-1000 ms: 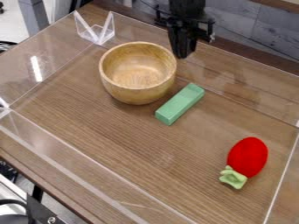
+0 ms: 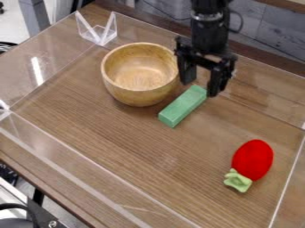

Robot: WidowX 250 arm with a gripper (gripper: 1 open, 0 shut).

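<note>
My gripper (image 2: 198, 69) hangs open above the table at the upper middle, over the back end of a green rectangular block (image 2: 181, 107). Just left of it is a tan bowl (image 2: 138, 75), which looks empty. A red rounded object with a pale green end (image 2: 252, 160) lies at the front right.
A clear plastic or wire holder (image 2: 98, 28) stands at the back left. The wooden table (image 2: 107, 160) is bare across the front and left, and at the right behind the red object. A dark cable shows at the bottom left edge.
My gripper has come down and forward from the back edge toward the green block. The bowl, block and red object have not visibly moved.
</note>
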